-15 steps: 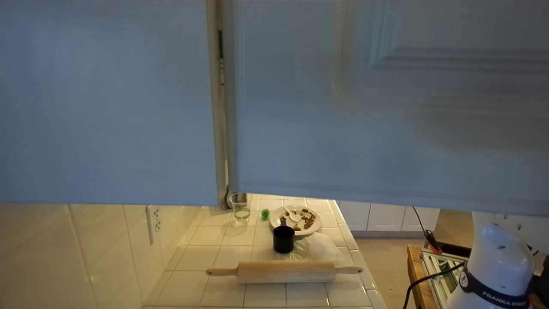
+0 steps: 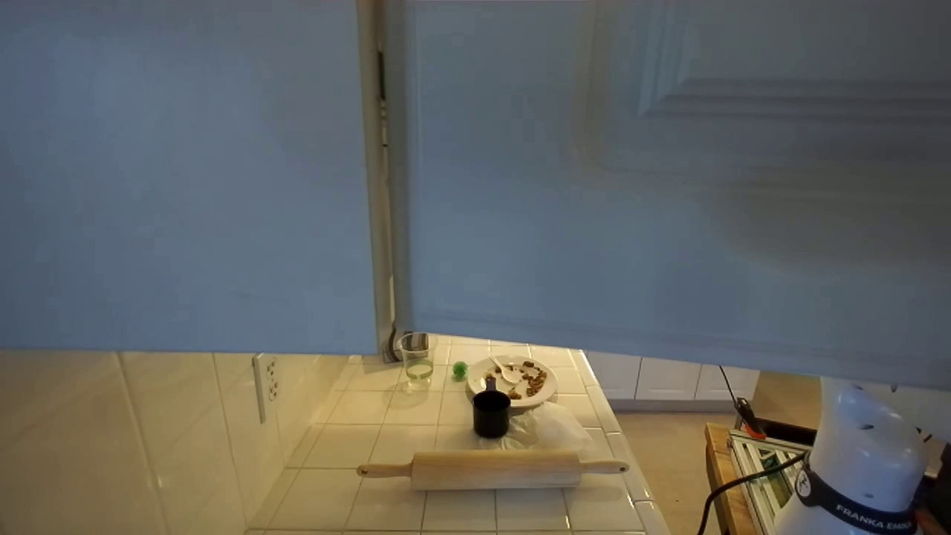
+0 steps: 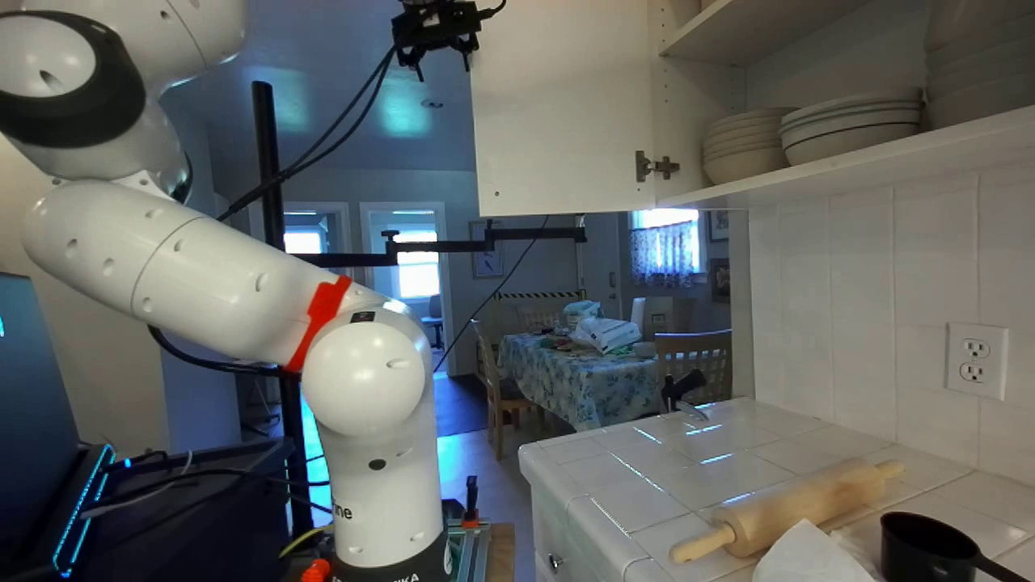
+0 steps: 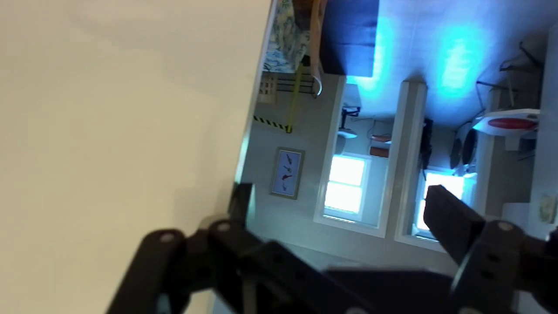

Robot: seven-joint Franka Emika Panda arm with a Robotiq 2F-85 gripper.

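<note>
In exterior view 2, a white cabinet door (image 3: pixel 568 107) hangs wide open from the upper cabinet. My gripper (image 3: pixel 443 68) is high up beside the door's free edge, fingers pointing down and apart. The wrist view shows my gripper open, nothing held between its fingers. One finger (image 4: pixel 240 203) lies at the door's edge; whether it touches cannot be made out. The pale door panel (image 4: pixel 125 115) fills the left side there. From exterior view 1, the door's outer face (image 2: pixel 660 223) covers the upper right and hides my gripper.
Stacked bowls (image 3: pixel 851 126) stand on the open cabinet's shelf. Below, the tiled counter holds a rolling pin (image 2: pixel 495 471), a black measuring cup (image 2: pixel 491 416), a plate with food (image 2: pixel 486 367) and a clear cup (image 2: pixel 416 361). A black pole (image 3: pixel 267 145) rises behind the arm.
The door has swung slightly in exterior view 1; its lower edge at the right sits a little lower. Things on the counter have stayed put.
</note>
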